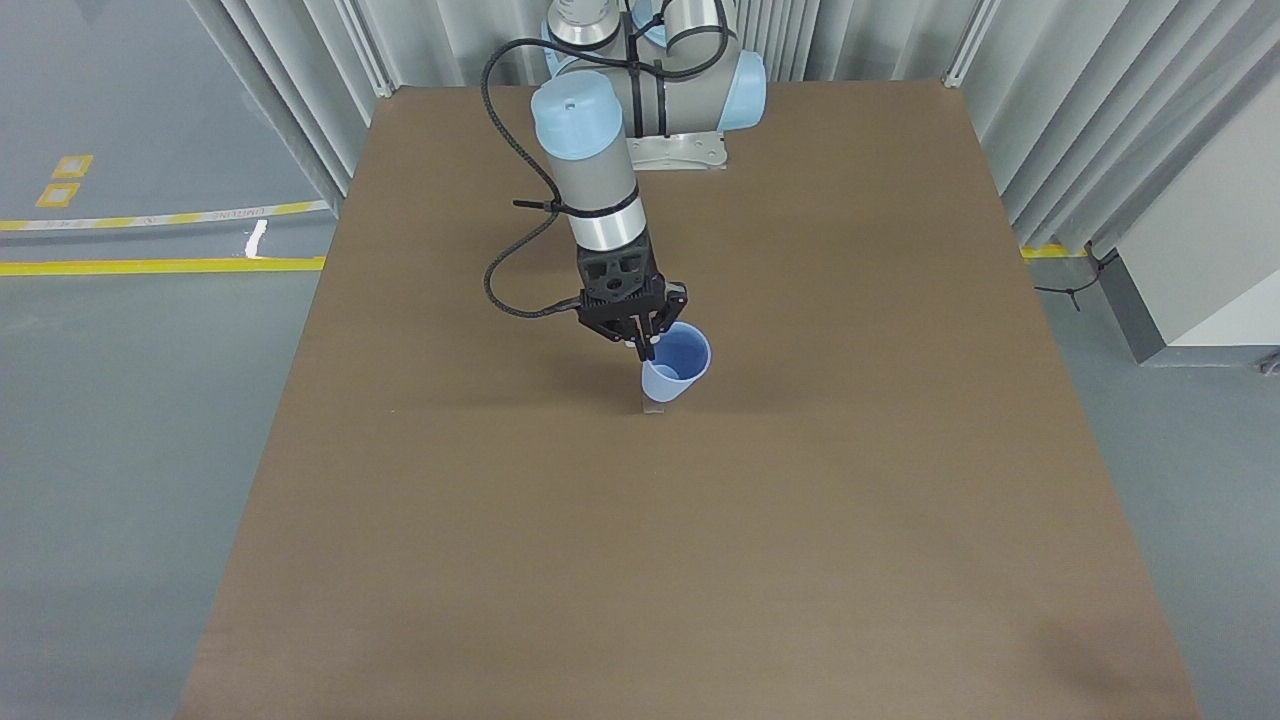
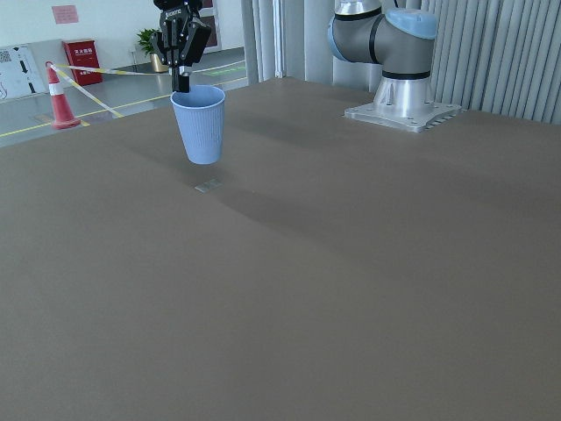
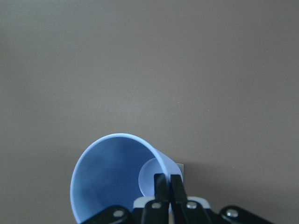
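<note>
A light-blue cup (image 1: 675, 364) (image 2: 200, 132) (image 3: 107, 177) hangs upright or slightly tilted just above the table, its open mouth facing up. My black gripper (image 1: 645, 344) is shut on the cup's rim, on the side toward the bottom right in the wrist view. Just beneath the cup, a small clear patch of tape (image 1: 654, 406) (image 2: 209, 186) lies on the table, partly hidden by the cup in the front view.
The brown tabletop (image 1: 684, 564) is otherwise bare. The arm's base (image 2: 403, 114) stands at the back. Floor, curtains and a traffic cone (image 2: 61, 110) lie beyond the table's edges.
</note>
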